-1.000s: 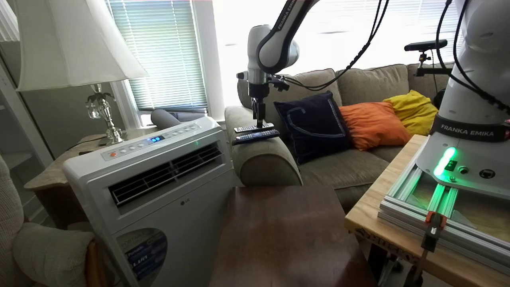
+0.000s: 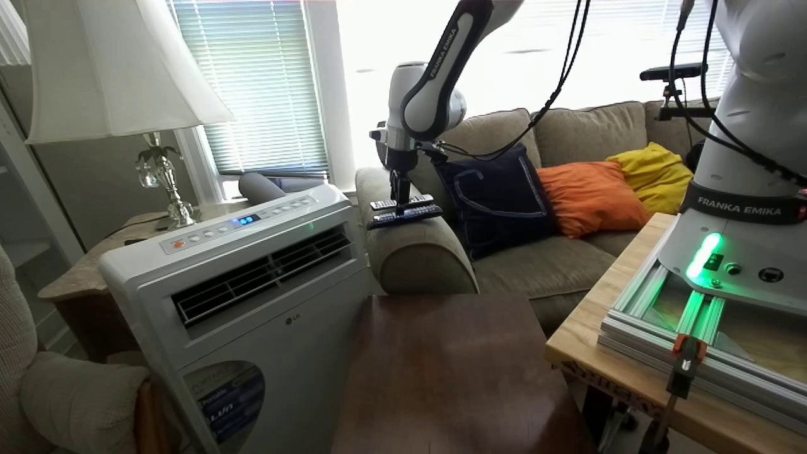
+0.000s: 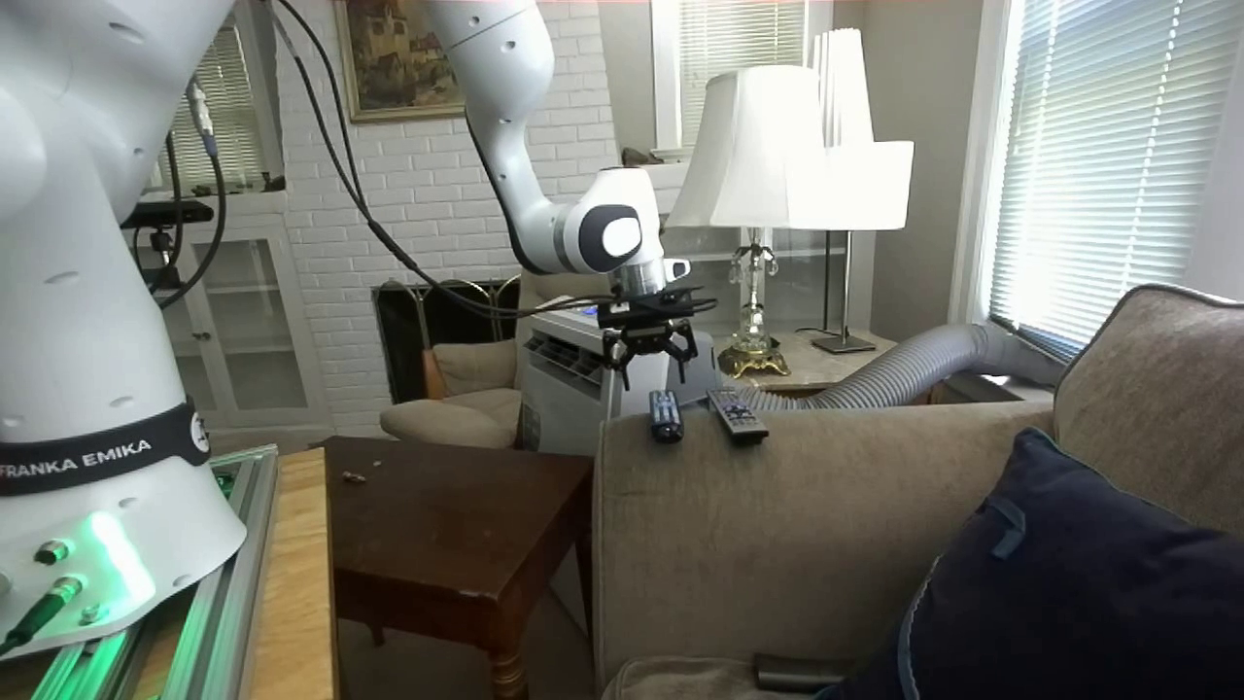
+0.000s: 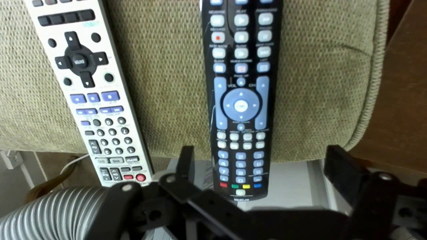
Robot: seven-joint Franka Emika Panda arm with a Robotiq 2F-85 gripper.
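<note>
A black remote (image 4: 241,104) with blue and white buttons lies on the beige sofa arm (image 4: 320,80), its coloured-key end reaching past the cushion edge. To its left in the wrist view is a silver-white remote (image 4: 90,86) with dark keys, lying at a slant. My gripper is open, one finger (image 4: 186,162) to the left of the black remote's lower end and the other well to its right, with nothing clasped. In exterior view 2 the gripper (image 3: 653,383) hangs above the black remote (image 3: 666,416), while the silver remote (image 3: 737,415) lies just to the right.
A white portable air conditioner (image 2: 249,272) stands against the sofa arm, its grey hose (image 3: 898,371) running behind. A brown wooden table (image 2: 461,363) is beside the arm. Blue (image 2: 499,198), orange (image 2: 594,198) and yellow (image 2: 654,175) pillows rest on the sofa.
The arm has come down and shifted slightly left in exterior view 1, bringing the gripper nearer the remotes. Both remotes lie where they were.
</note>
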